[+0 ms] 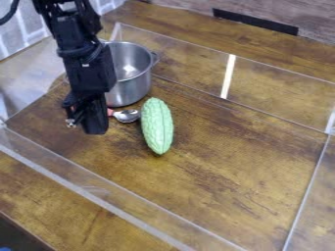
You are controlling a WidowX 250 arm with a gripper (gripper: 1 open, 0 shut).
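My black gripper (86, 120) hangs low over the wooden table at left, its fingertips just in front of a spoon (125, 116) whose red handle is mostly hidden behind it. The gripper looks shut, with nothing visible held. A steel pot (131, 71) stands behind the gripper, partly hidden by the arm. A pale green corn-like vegetable (157, 125) lies upright along the view, right of the spoon.
The table (242, 167) is bare to the right and in front. Pale strips and a clear border run along the workspace's edges at left, back and right.
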